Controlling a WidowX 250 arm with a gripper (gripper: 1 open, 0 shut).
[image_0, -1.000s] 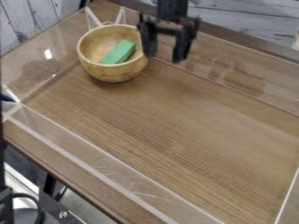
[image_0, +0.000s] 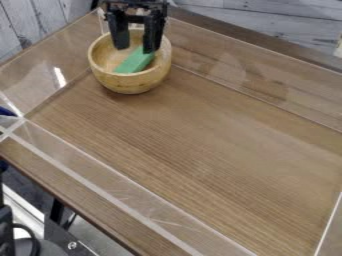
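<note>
A round light wooden bowl (image_0: 116, 78) stands at the back left of the wooden table, with a green block (image_0: 135, 61) inside it. The black gripper (image_0: 136, 40) is over the bowl at the top of the view, open, its two dark fingers hanging down on either side above the green block. Whether they touch the block cannot be told.
The wooden tabletop (image_0: 201, 160) is bare across the middle, front and right. A pale wall runs along the back. Dark items are partly visible past the table's left edge and at the lower left.
The gripper has come left and down from higher up, to over the bowl and the green block. The bowl looks about where it was.
</note>
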